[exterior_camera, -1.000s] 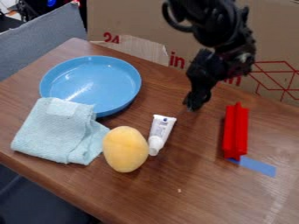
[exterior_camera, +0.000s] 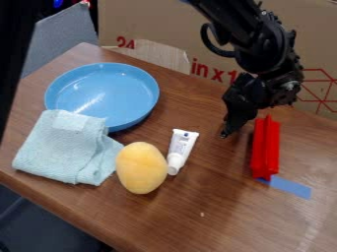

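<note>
My gripper reaches down from the top right to just above the wooden table, left of a long red object and behind a white tube. It is shut, with nothing visible between its fingers. The red object lies on a strip of blue tape. A yellow oval object, a folded light blue cloth and an empty blue plate lie to the left.
A cardboard box stands along the back of the table. The front middle and right of the table are mostly clear. A grey surface is beyond the left edge.
The arm has moved to the right, bringing my gripper closer to the red object. The objects on the table look unmoved.
</note>
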